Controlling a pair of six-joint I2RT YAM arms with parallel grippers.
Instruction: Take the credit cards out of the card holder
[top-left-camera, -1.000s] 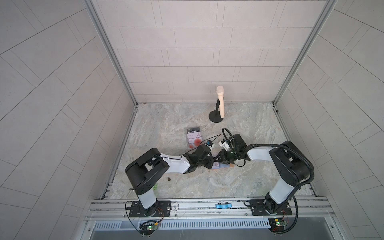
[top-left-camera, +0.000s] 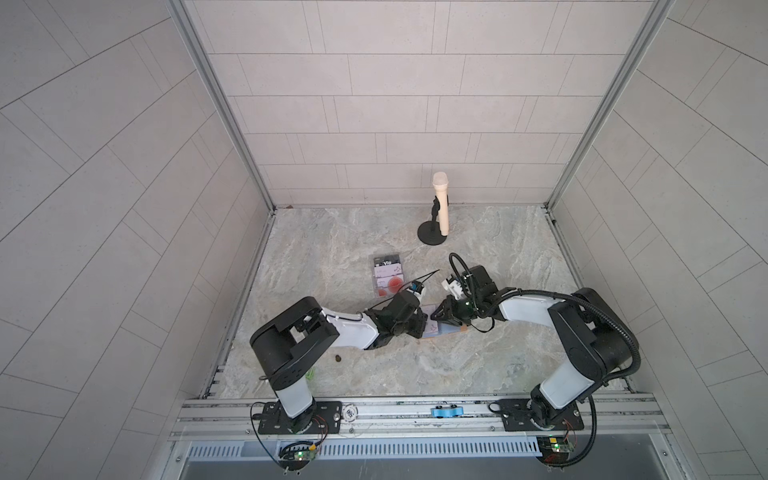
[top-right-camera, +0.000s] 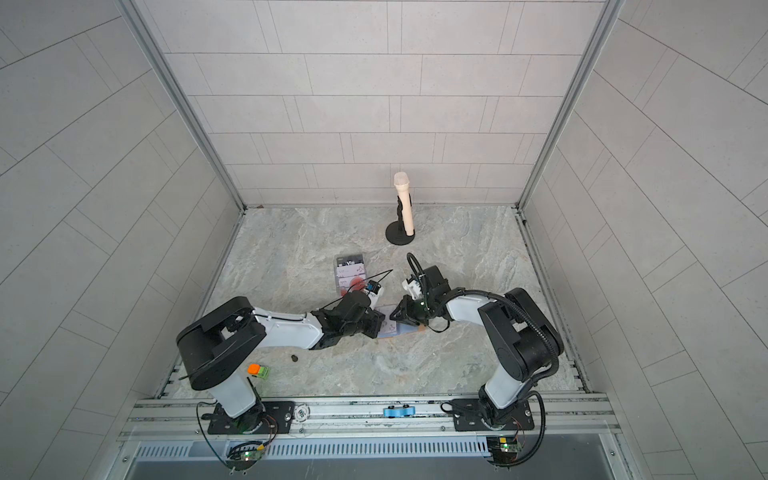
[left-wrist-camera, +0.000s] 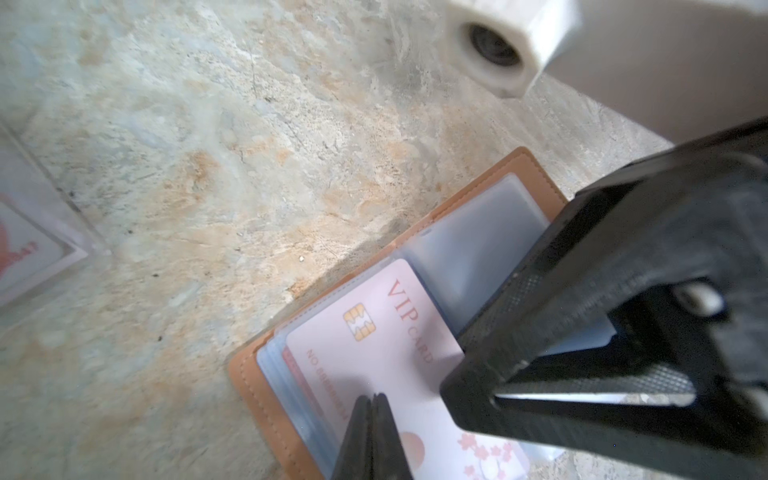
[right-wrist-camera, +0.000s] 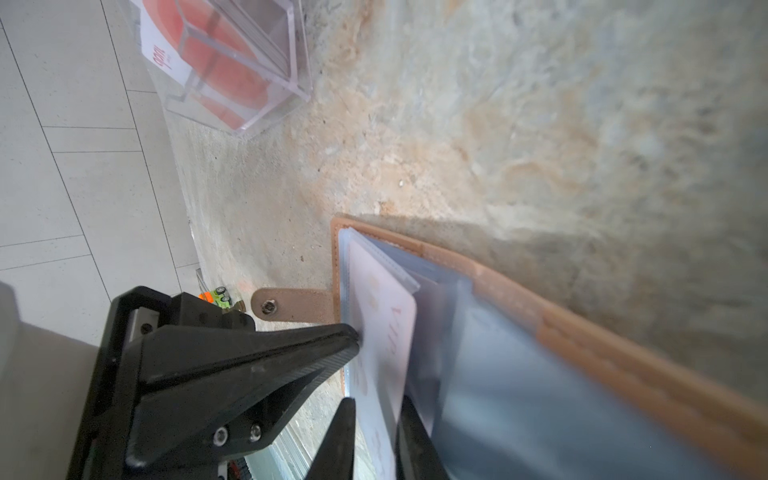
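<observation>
The card holder lies spread on the table, with tan stitched edges (left-wrist-camera: 264, 416) and clear sleeves (left-wrist-camera: 480, 232). A pale pink VIP card (left-wrist-camera: 384, 352) rests over its left part. My left gripper is shut, its tip against the card's face, with nothing showing between its fingers. In the right wrist view the card (right-wrist-camera: 376, 320) looks tilted, its right edge raised. The fingers of my right gripper stand part open at this edge, one finger on either side of it. Whether the fingers touch the card is hard to tell.
A clear plastic case with a card in it (top-left-camera: 389, 276) lies behind the left gripper. Farther back stands a microphone on a black stand (top-left-camera: 433, 232). A small orange and green object (top-right-camera: 257, 370) sits near the left arm's base. Bare table lies at the front.
My right gripper has shifted slightly to the right, and its elbow has swung outward. The left arm looks almost still.
</observation>
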